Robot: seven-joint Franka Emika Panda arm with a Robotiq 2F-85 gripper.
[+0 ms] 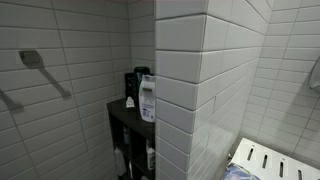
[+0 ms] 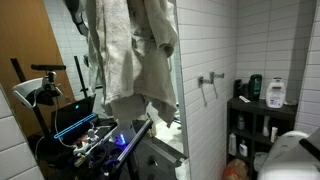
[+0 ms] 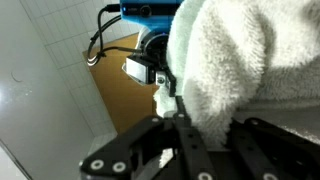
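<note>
A white towel [image 3: 240, 60] fills much of the wrist view, its cloth bunched together where it runs down into my gripper. The black fingers [image 3: 160, 135] are closed on the gathered fabric, and folds of it hide parts of them. In exterior view 2 a white towel [image 2: 130, 50] hangs in the upper left, close to the camera, its lower end hanging free. My gripper cannot be made out in either exterior view.
Against the tiled wall, a black shelf [image 2: 245, 104] carries bottles and a white jug [image 2: 276, 93]. Wall hooks [image 2: 207, 79] jut from the tiles. A white slatted surface [image 1: 272, 162] lies at lower right in exterior view 1. Cables and equipment [image 2: 95, 140] clutter the left of exterior view 2.
</note>
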